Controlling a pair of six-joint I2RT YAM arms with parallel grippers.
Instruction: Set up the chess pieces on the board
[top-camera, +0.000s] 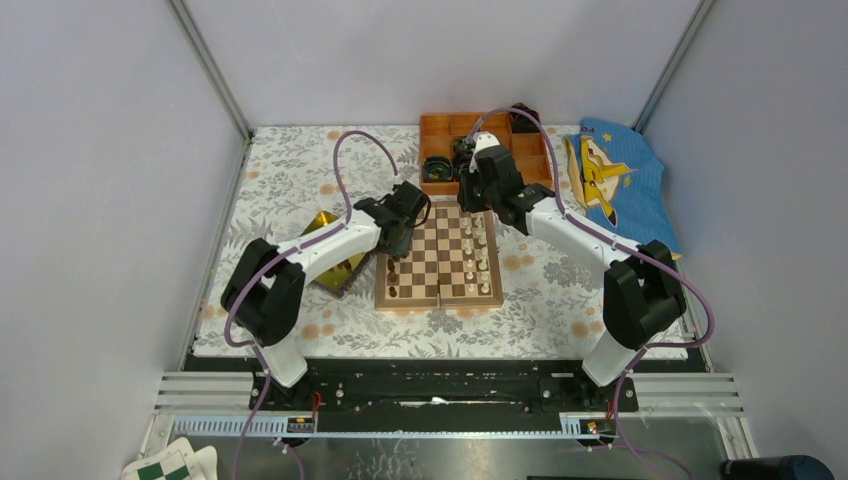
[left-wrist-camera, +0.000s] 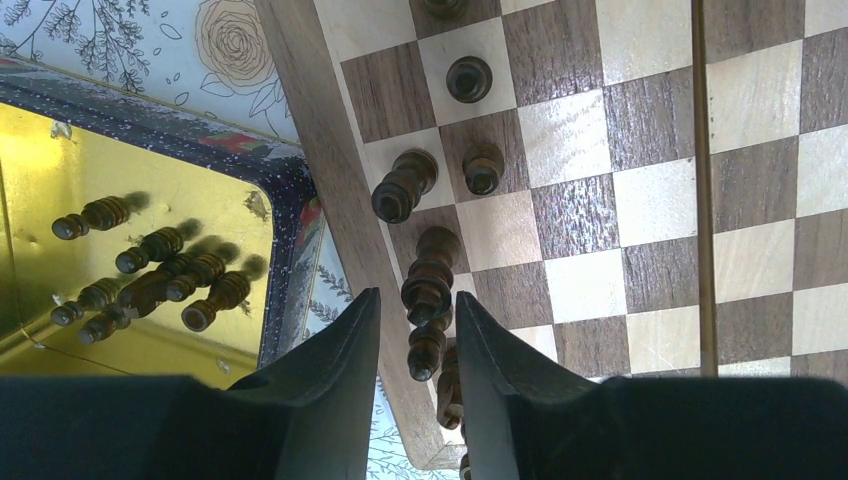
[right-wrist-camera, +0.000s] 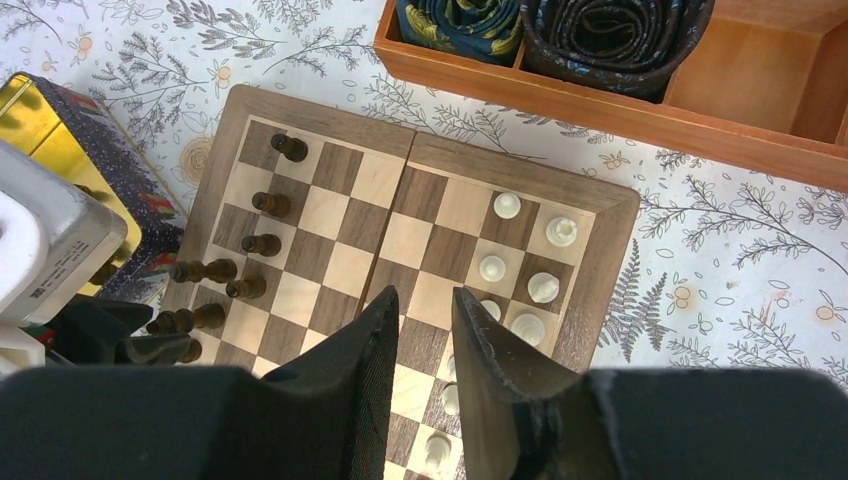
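Observation:
Midway along the left edge row of the wooden chessboard, a tall dark piece stands upright on a dark square. My left gripper is open around it, a finger on either side with gaps. A second tall dark piece occupies the neighbouring edge square, and a dark pawn is in the row inward. More dark pieces line up below, partly hidden by the fingers. Over the board my right gripper hangs open and empty. White pieces, one of them a pawn, fill much of the right side.
Left of the board, a gold-lined tin holds several dark pieces lying down. An orange wooden organizer with rolled dark cloths stands behind the board. The board's middle is clear. A blue cloth lies far right.

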